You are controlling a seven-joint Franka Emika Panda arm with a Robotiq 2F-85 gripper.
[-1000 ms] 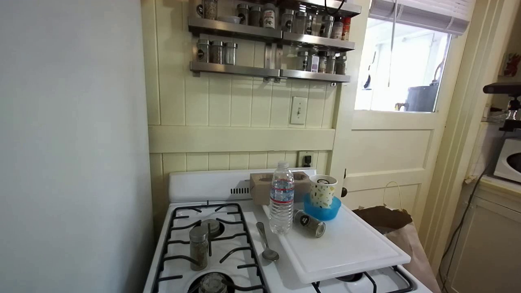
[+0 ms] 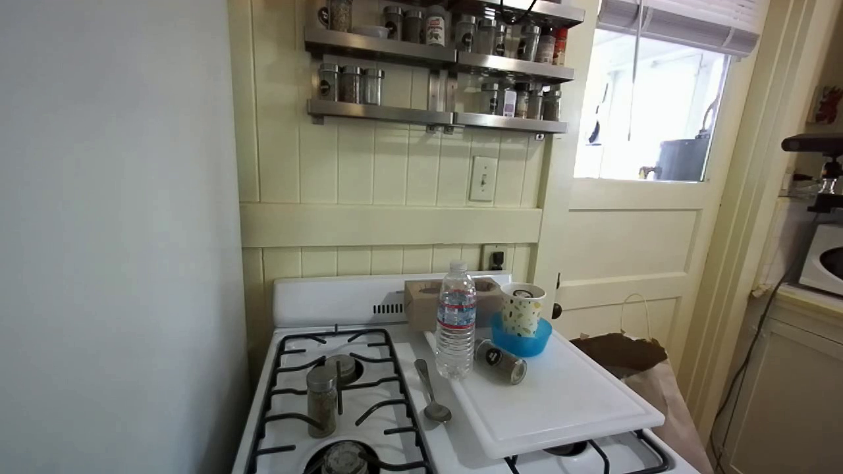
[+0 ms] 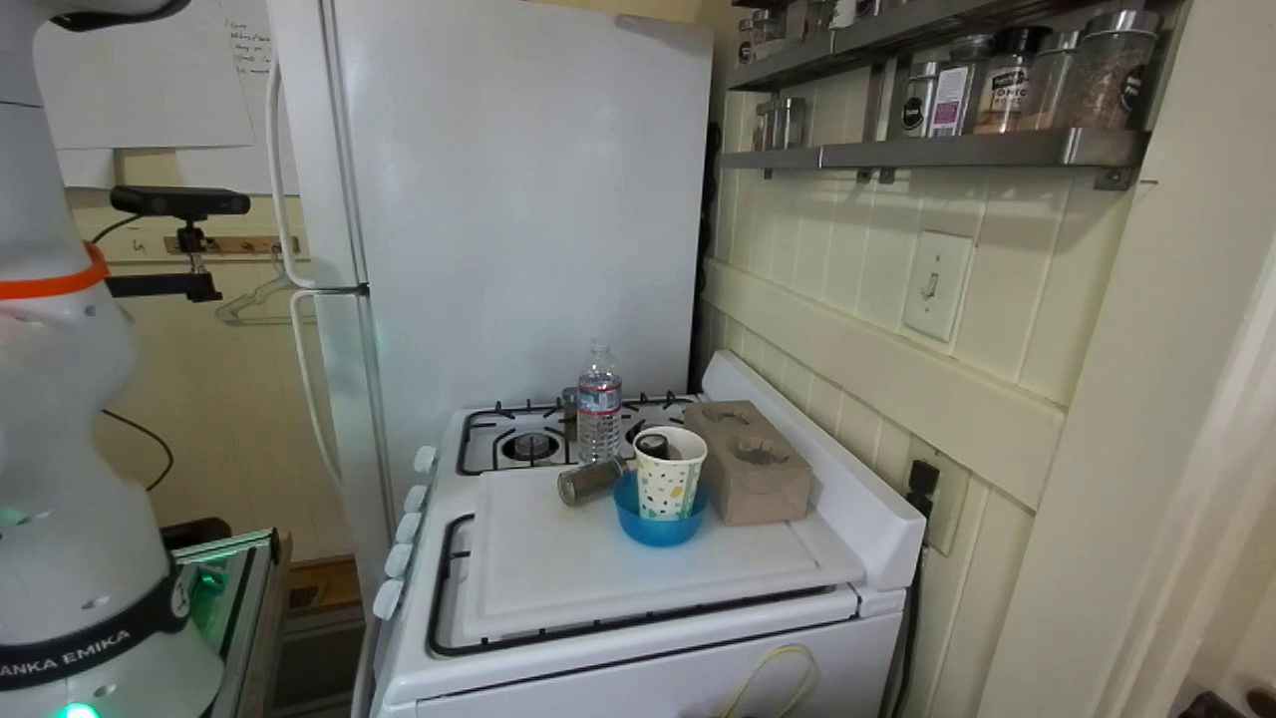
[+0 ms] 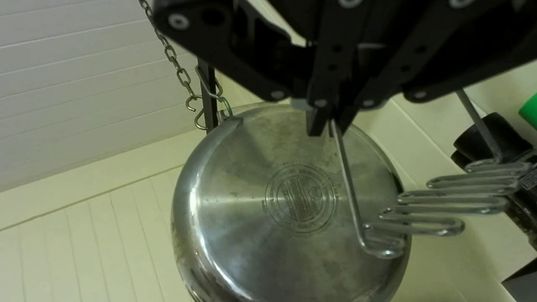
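Note:
In the wrist view my gripper is shut on one thin stem of a metal wire masher [image 4: 352,199]. Its zigzag wire head [image 4: 443,206] extends to the lower right, and a second stem rises on the right. Behind the masher hangs a steel pan [image 4: 241,201], its round stamped base facing the camera. Whether the masher touches the pan or anything else is unclear. Neither exterior view includes the gripper.
A chain [image 4: 173,58] with hooks hangs beside a dark bar left of the pan. On the stove stand a water bottle [image 2: 456,324], a paper cup [image 2: 521,309] in a blue bowl [image 2: 523,343], and a brown box [image 3: 748,467]. Spice shelves [image 2: 379,47] line the wall.
At the top edge of exterior view 1, a black cable loop has shifted slightly left. The things on the stove are unmoved.

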